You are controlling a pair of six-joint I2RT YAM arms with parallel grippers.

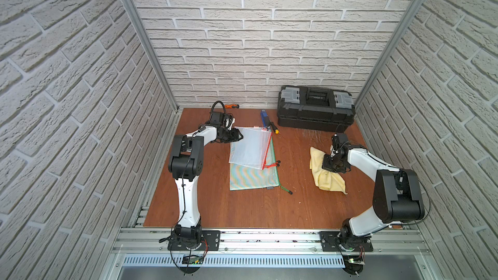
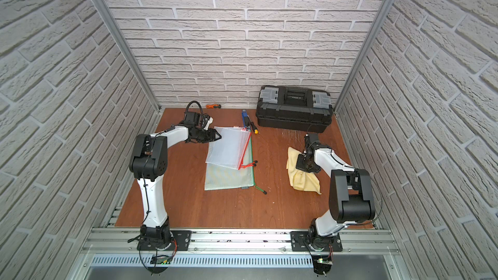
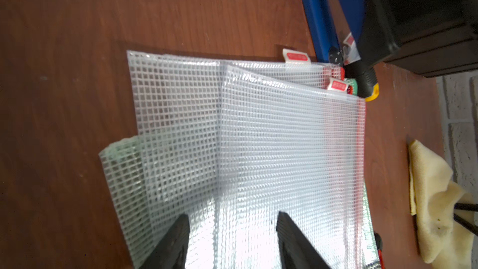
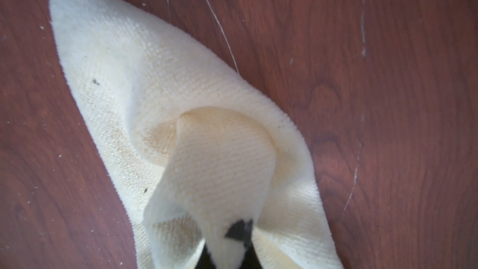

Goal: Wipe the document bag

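Observation:
Mesh document bags lie stacked at the table's middle-left: a clear one with red zip on top, a green-edged one beneath. My left gripper hangs over the top bag, open, its two fingers apart with nothing seen gripped. A pale yellow cloth lies crumpled on the right of the table. My right gripper is shut on a fold of that cloth, which rises between its fingers in the right wrist view.
A black toolbox stands at the back right. A blue tool, a yellow-ended screwdriver and an orange tool lie along the back. Bare table separates the bags from the cloth and fills the front.

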